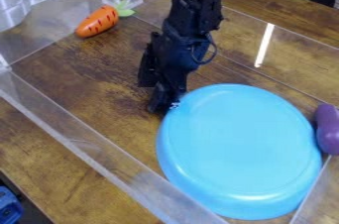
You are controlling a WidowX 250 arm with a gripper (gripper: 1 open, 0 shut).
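Observation:
My black gripper (162, 81) reaches down from the top centre to the wooden tray floor, just at the upper left edge of a large light blue round lid or plate (236, 151). Its fingertips are dark against the dark wood, so I cannot tell whether it is open or shut or holds anything.
A toy carrot (98, 20) with green leaves lies at the upper left. A purple eggplant (327, 129) is at the right edge. Clear walls border the tray at left, and a blue object (7, 206) sits outside at lower left. The left middle floor is clear.

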